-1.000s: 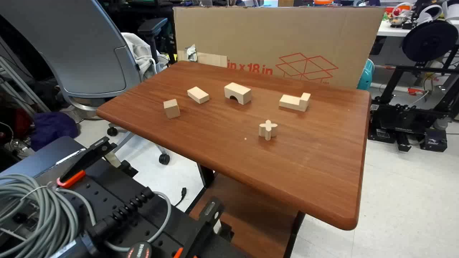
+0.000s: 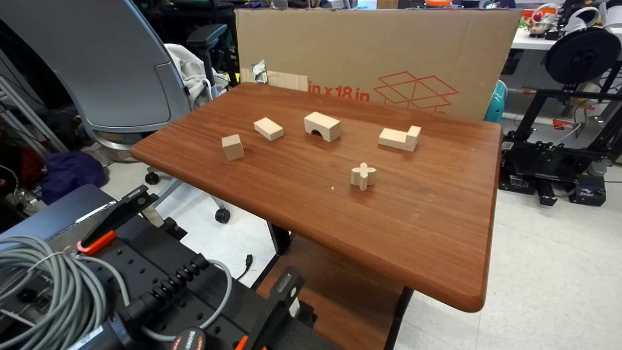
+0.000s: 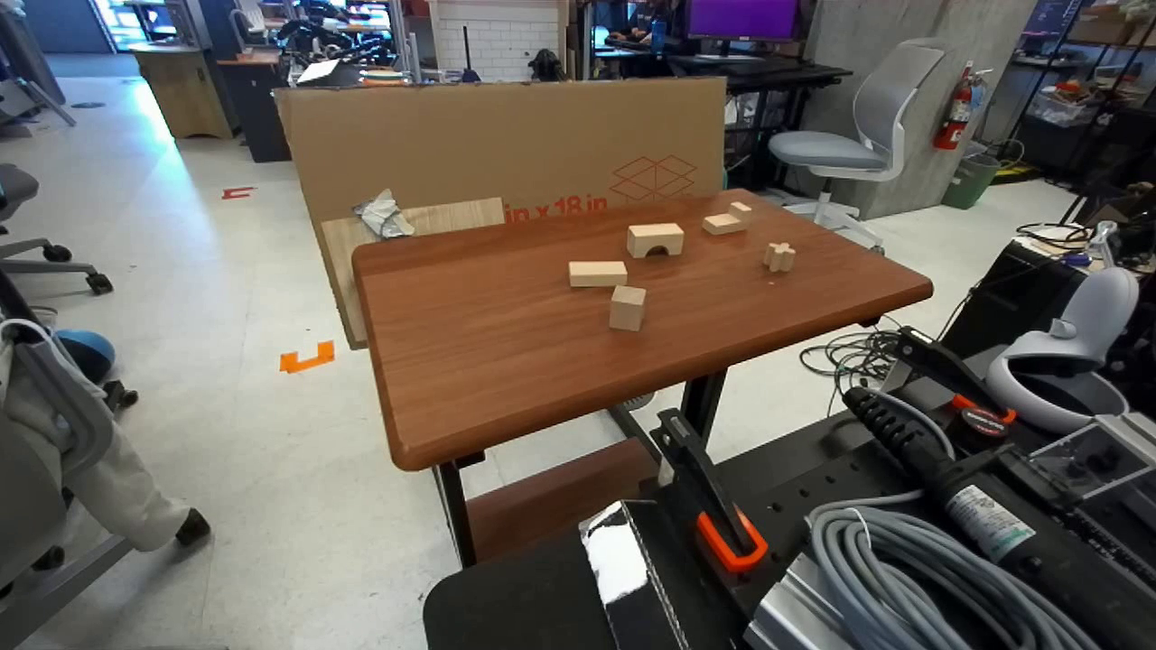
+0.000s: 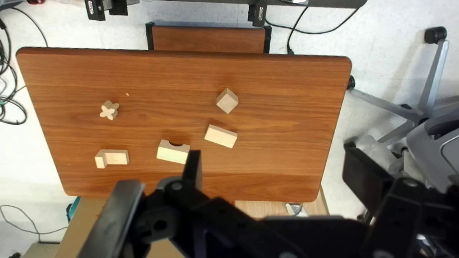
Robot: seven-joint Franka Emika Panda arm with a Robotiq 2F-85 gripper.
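Note:
Several bare wooden blocks stand apart on the brown table. A cube (image 2: pixel 233 148) sits near the left front, with a rectangular block (image 2: pixel 268 129) beyond it. Farther along is an arch block (image 2: pixel 322 126), its cutout facing down. The L-shaped block (image 2: pixel 400 138) lies toward the right back, and a cross-shaped block (image 2: pixel 363 176) stands nearer the front. From the wrist view, all of these appear below my gripper, whose dark fingers are spread wide. It is open, holding nothing. Neither exterior view shows the gripper.
The table (image 3: pixel 477 336) has wide bare areas, and its edges are free of objects. A cardboard panel (image 2: pixel 361 52) rises behind the far edge. Clamps and coiled grey cable (image 3: pixel 921 574) lie on the dark base in front.

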